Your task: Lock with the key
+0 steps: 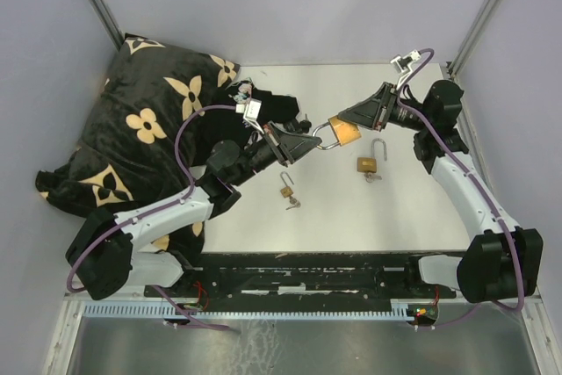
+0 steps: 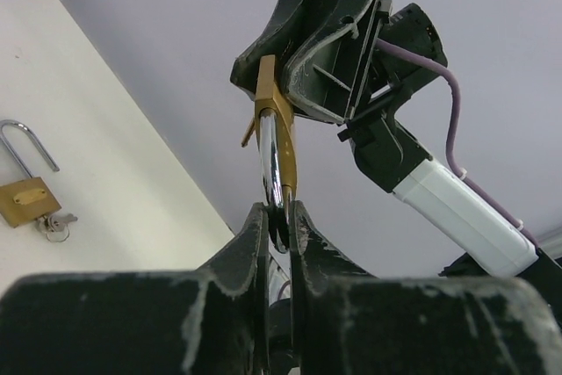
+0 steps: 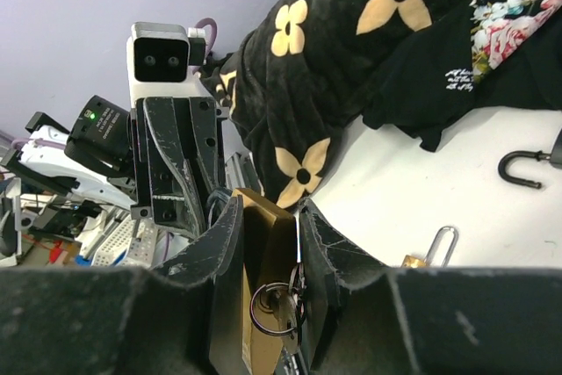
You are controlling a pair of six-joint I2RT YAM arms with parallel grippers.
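Note:
Between my two arms, above the table, hangs a brass padlock with a silver shackle. My right gripper is shut on its brass body. At the other side, my left gripper has its fingertips closed on the curved end of the shackle. In the right wrist view a key ring with keys shows at the underside of the padlock body; whether a key sits in the keyhole cannot be made out. How the shackle's ends meet the body is partly hidden by the right fingers.
A brass padlock with raised shackle and keys lies right of centre on the white table. A smaller padlock with keys lies left of it. Dark flowered cushion and black cloth fill the left side. The front table is clear.

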